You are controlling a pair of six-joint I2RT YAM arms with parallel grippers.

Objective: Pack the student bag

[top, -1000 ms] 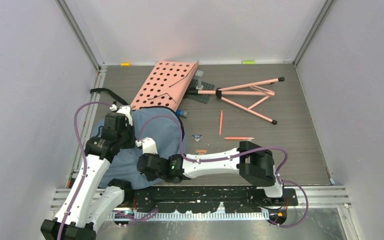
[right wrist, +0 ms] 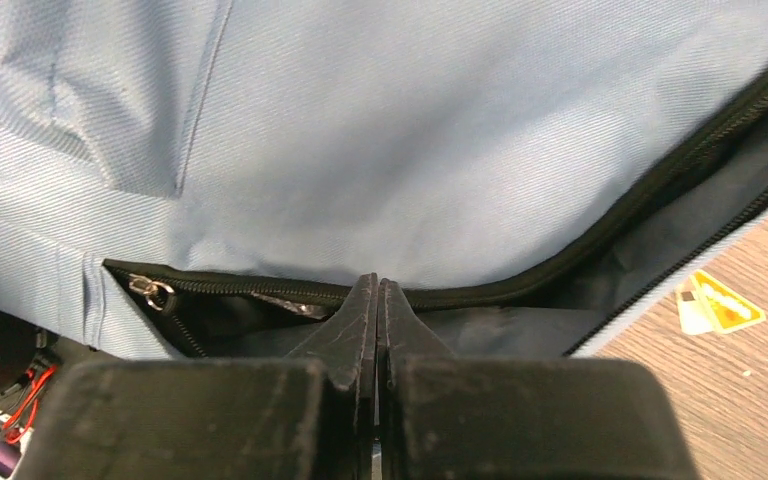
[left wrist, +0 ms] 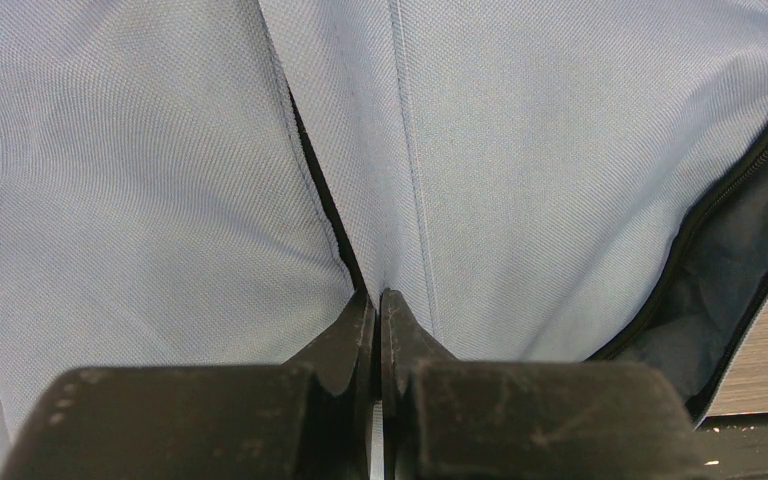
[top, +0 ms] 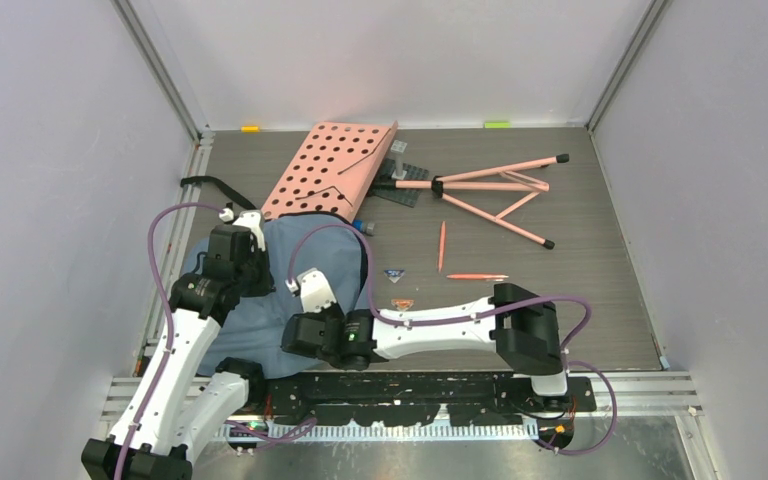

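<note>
The blue fabric bag (top: 290,250) lies at the front left of the table. My left gripper is shut at a folded fabric edge on it; whether cloth sits between the fingertips I cannot tell. My right gripper is shut, its tips at the open zipper (right wrist: 520,290) along the bag's edge, with nothing clearly between them. The zipper pull (right wrist: 150,287) shows at the left of that opening in the right wrist view.
A pink perforated stand (top: 320,165) lies behind the bag, pink folded legs (top: 490,187) to the right. Pencils (top: 441,245), small triangles (top: 394,274) and a blue cylinder (top: 364,227) lie nearby. The right of the table is fairly clear.
My right gripper and arm have shifted slightly to the right over the bag. The left arm has not visibly moved.
</note>
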